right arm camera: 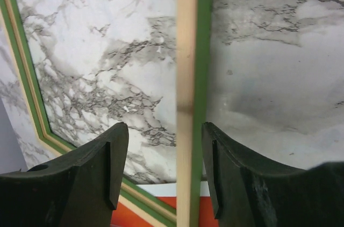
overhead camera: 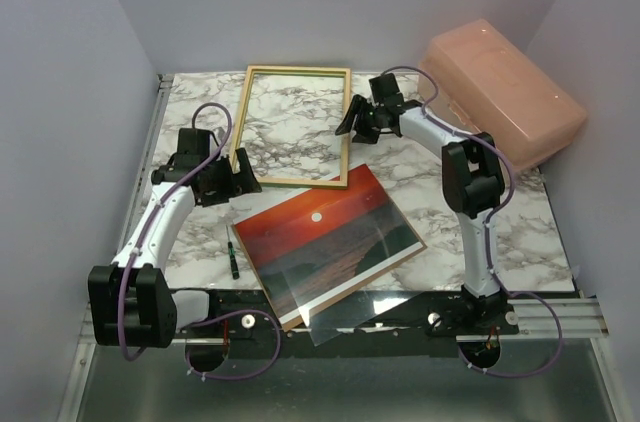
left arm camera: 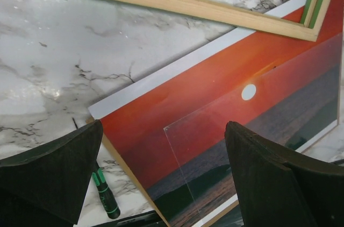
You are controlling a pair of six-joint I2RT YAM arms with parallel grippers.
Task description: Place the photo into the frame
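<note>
The wooden frame (overhead camera: 292,181) with green inner edge lies at the back of the marble table. Below it the sunset photo (overhead camera: 300,242) lies flat, its upper corner under the frame's lower edge, with a clear sheet (overhead camera: 350,312) over its lower part. My left gripper (overhead camera: 235,174) is open above the table at the frame's lower left corner, nothing between its fingers in the left wrist view. My right gripper (overhead camera: 355,120) stands apart-fingered over the frame's right side; in the right wrist view the rail (right arm camera: 186,76) runs between the fingertips, not visibly gripped.
A green screwdriver (overhead camera: 233,260) lies left of the photo. A translucent pink box (overhead camera: 505,92) fills the back right corner. Bare table shows at the left and at the lower right.
</note>
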